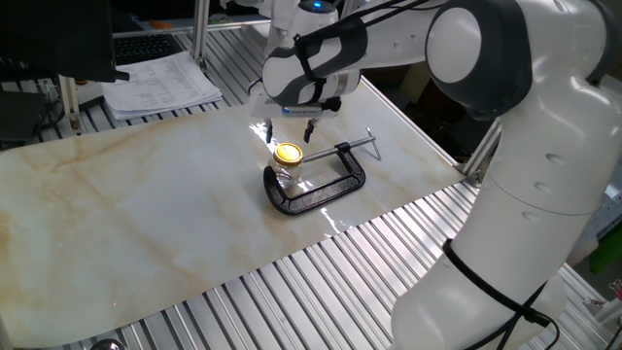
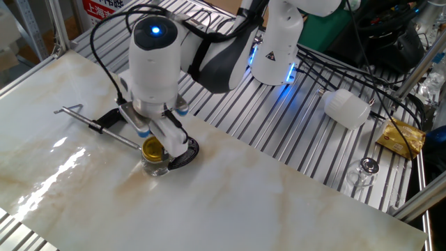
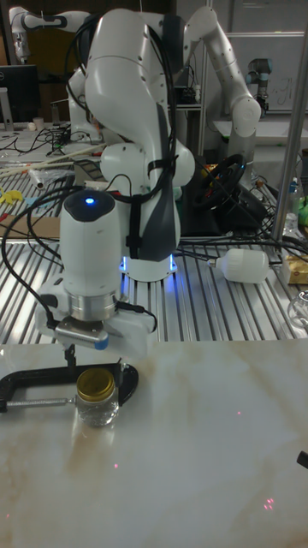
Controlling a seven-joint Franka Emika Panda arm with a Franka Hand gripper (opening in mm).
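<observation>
A small glass jar [image 1: 288, 175] with a gold lid [image 1: 289, 153] stands upright on the marble-patterned board. Around it lies a black C-clamp [image 1: 321, 195], whose silver screw [image 1: 323, 155] reaches to the jar's side; whether it presses on the glass I cannot tell. My gripper [image 1: 290, 132] hangs just above and behind the lid in exterior view 1, pointing down. Its two dark fingers are spread wide, with nothing between them. In exterior view 2 the hand covers part of the clamp [image 2: 185, 153] and hides the fingers. Exterior view 3 shows one finger [image 3: 70, 357] behind the lid.
Much of the board [image 1: 117, 214] is bare. Papers [image 1: 161, 87] lie beyond its far edge in exterior view 1. On the slatted table stand a white bulb-shaped object [image 2: 346, 109], a clear jar [image 2: 363, 171] and a yellow packet [image 2: 401, 138].
</observation>
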